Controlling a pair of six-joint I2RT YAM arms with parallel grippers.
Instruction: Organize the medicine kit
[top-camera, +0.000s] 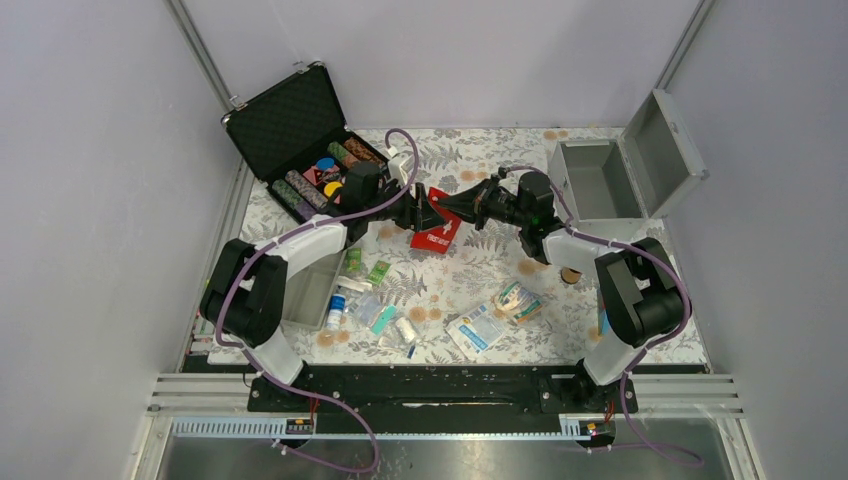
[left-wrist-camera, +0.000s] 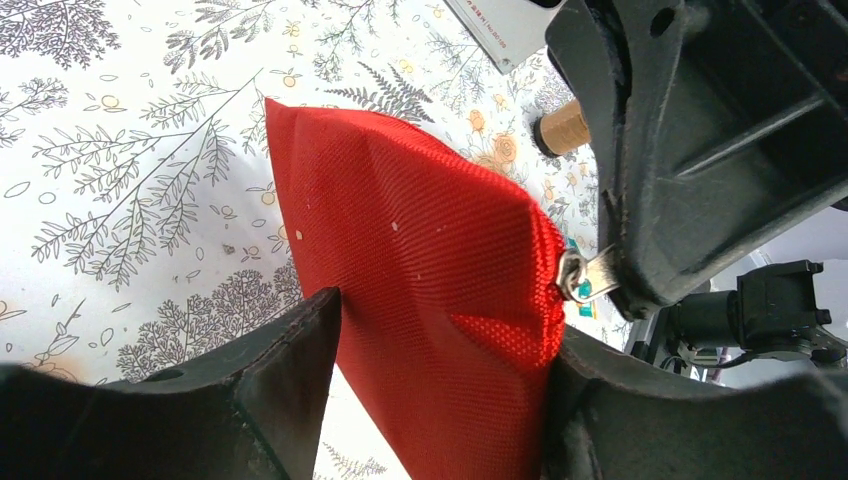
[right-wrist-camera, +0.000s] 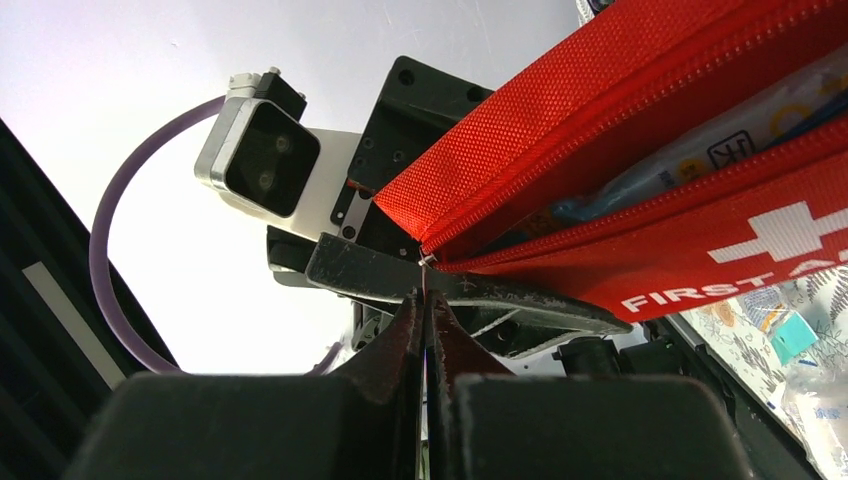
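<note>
A red first-aid pouch (top-camera: 433, 236) hangs between my grippers over the middle of the table, partly unzipped, with a blue packet (right-wrist-camera: 650, 175) inside. My left gripper is around the pouch's red fabric (left-wrist-camera: 400, 250), its fingers apart; whether it grips is hard to see. My right gripper is shut at the metal zipper pull (right-wrist-camera: 428, 258) at the pouch's corner.
An open black case (top-camera: 280, 125) stands back left, a grey tray (top-camera: 300, 300) front left, an open white box (top-camera: 600, 180) back right. Packets (top-camera: 476, 330), a blue bottle (top-camera: 336, 312) and small items lie along the front.
</note>
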